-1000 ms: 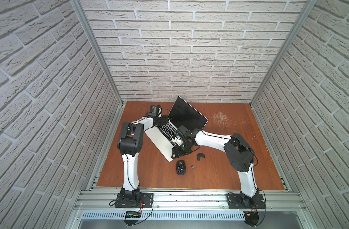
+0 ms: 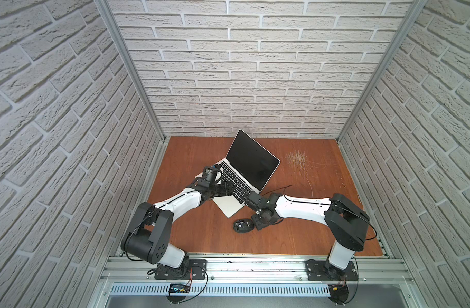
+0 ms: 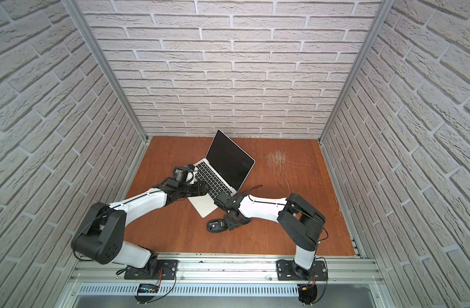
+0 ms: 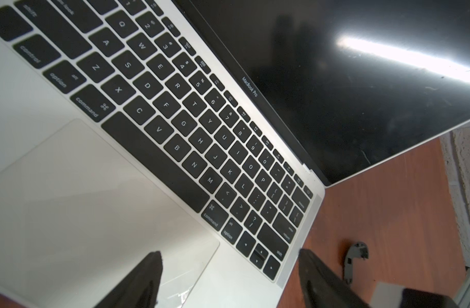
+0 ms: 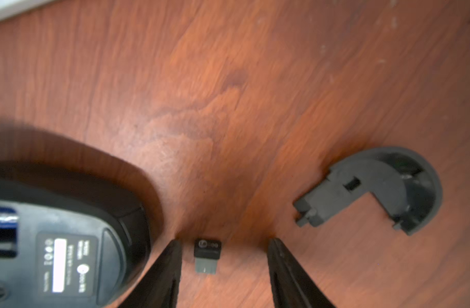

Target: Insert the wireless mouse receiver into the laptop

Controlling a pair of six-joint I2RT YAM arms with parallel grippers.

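Observation:
The small dark receiver (image 5: 207, 249) with its metal plug lies on the wooden table in the right wrist view, with my right gripper around it there, partly open. It is nearer the left finger (image 5: 169, 272), with a gap to the right one; whether the fingertips are at its height, I cannot tell. Just left of it is the black mouse (image 5: 70, 246), underside up, its battery bay uncovered. The laptop (image 4: 209, 256) stands unfolded, screen up. Over its keyboard and palm rest hangs my left gripper, open and empty.
A curved dark cover (image 5: 368, 179) rests on the table right of the receiver, apart from the fingers. The laptop screen (image 2: 253, 159) rises behind the keyboard. The table's right side (image 2: 322, 174) is largely clear.
My left gripper has come forward from the keyboard's far left over its middle. The right gripper has left the laptop's front corner and come down beside the mouse. The mouse has turned.

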